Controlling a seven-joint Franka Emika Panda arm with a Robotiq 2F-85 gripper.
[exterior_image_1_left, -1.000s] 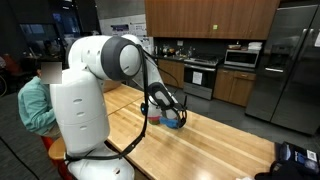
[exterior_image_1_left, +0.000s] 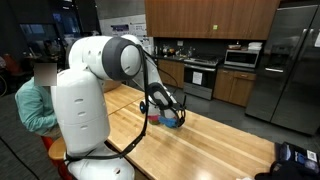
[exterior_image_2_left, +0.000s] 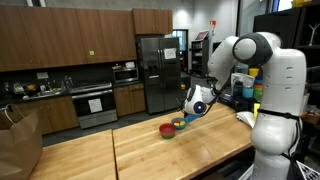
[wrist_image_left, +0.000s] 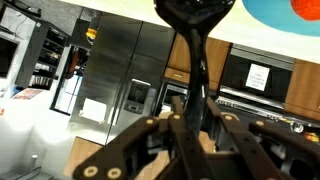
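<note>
A dark, long-stemmed utensil (wrist_image_left: 196, 48), spoon-like with a broad end, fills the upper middle of the wrist view. My gripper is shut on its narrow stem. In the first exterior view the gripper (exterior_image_1_left: 177, 112) is low over the table, right by a blue bowl (exterior_image_1_left: 169, 123). Whether the utensil touches the bowl cannot be told. A red bowl (exterior_image_1_left: 153, 119) stands to the left of the blue one. From the second exterior view, the red bowl (exterior_image_2_left: 167, 131) is left of and nearer than the bluish bowl (exterior_image_2_left: 180, 122), with the gripper (exterior_image_2_left: 186, 113) just above.
The wooden table (exterior_image_1_left: 205, 150) is mostly bare to the right of the bowls. Dark items (exterior_image_1_left: 293, 158) lie at its right end. A brown paper bag (exterior_image_2_left: 20, 148) stands at the far left in the second exterior view.
</note>
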